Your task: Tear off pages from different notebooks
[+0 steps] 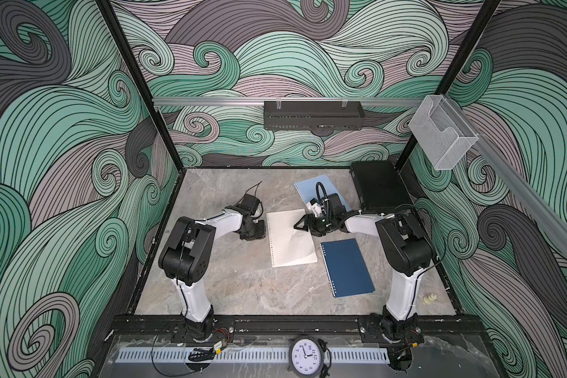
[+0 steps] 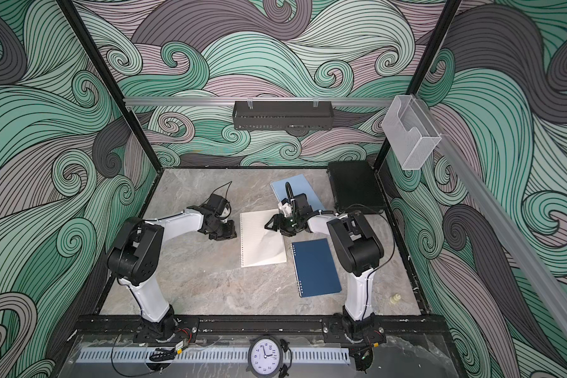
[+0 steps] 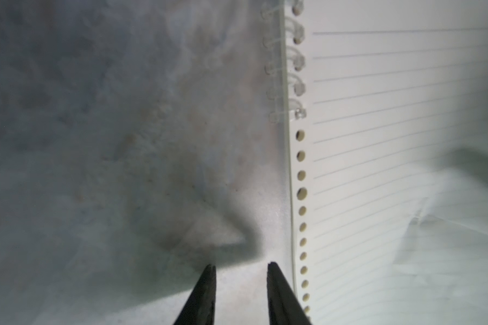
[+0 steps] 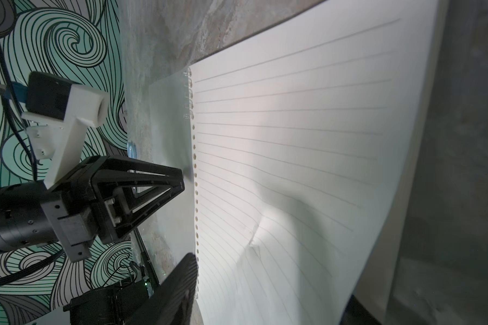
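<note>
An open spiral notebook point(image 1: 289, 242) with a lined white page lies mid-table, its holes and clear rings along the left edge. In the left wrist view, the upper rings pass through the holes; no rings show in the lower holes. My left gripper is part open just left of that edge, with only bare table between its fingertips. Over the page's right part, my right gripper stands open. One finger point(image 4: 187, 276) is above the page; the other is partly hidden at the page's right edge. The lower page is creased and bulges upward.
A dark blue notebook point(image 1: 347, 267) lies to the front right, a light blue notebook point(image 1: 312, 189) behind the right gripper. A black case point(image 1: 379, 184) fills the back right corner. The table's left side is clear apart from my left arm.
</note>
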